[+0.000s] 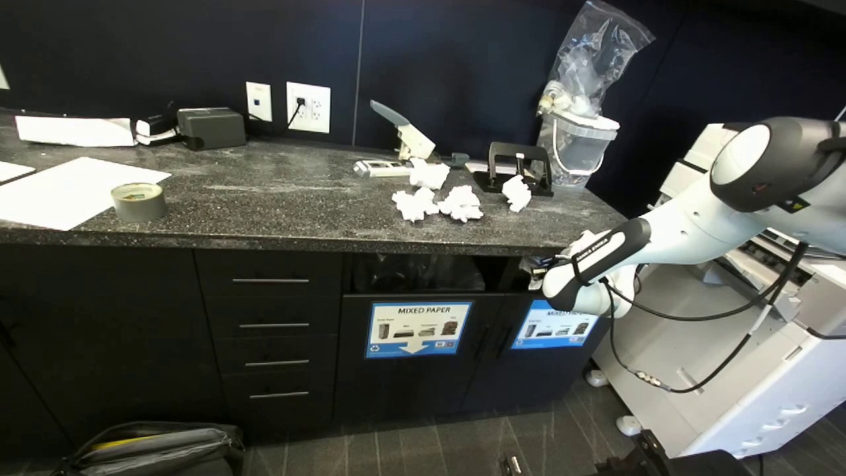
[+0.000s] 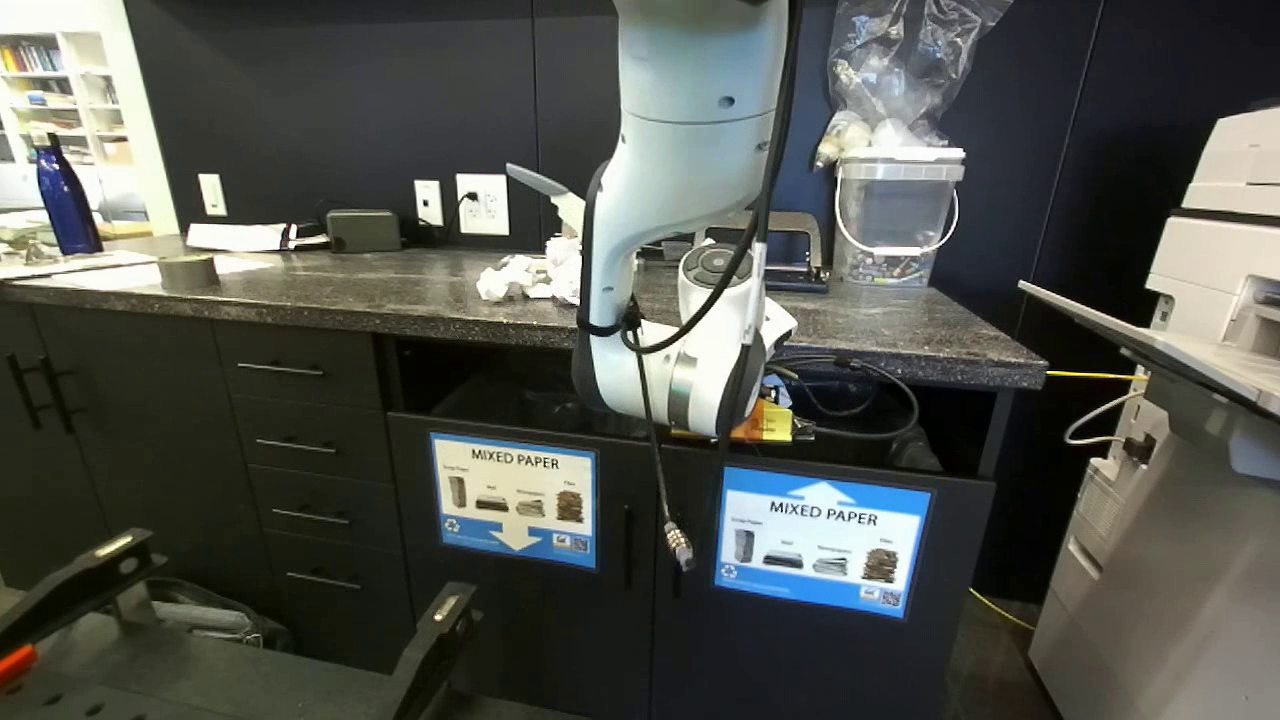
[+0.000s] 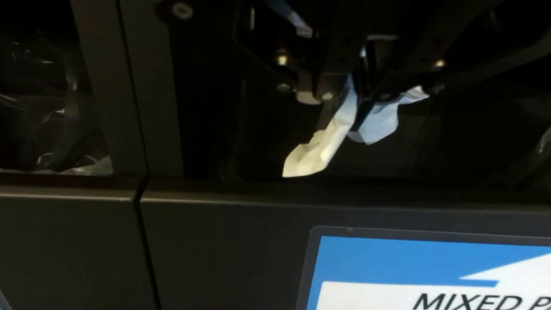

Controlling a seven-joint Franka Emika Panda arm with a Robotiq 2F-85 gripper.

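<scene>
A crumpled white paper is pinched in my gripper, its ends sticking out on both sides of the fingers in the wrist view. Behind it is the dark opening above the right cabinet door, with the MIXED PAPER sign below. In exterior view 2 the arm covers the gripper and the held paper, in front of that opening. Several other crumpled paper balls lie on the counter, near the black hole punch.
A clear bucket stands at the counter's right end, with a printer further right. The left slot has a plastic liner. A tape roll and paper sheets occupy the counter's left part.
</scene>
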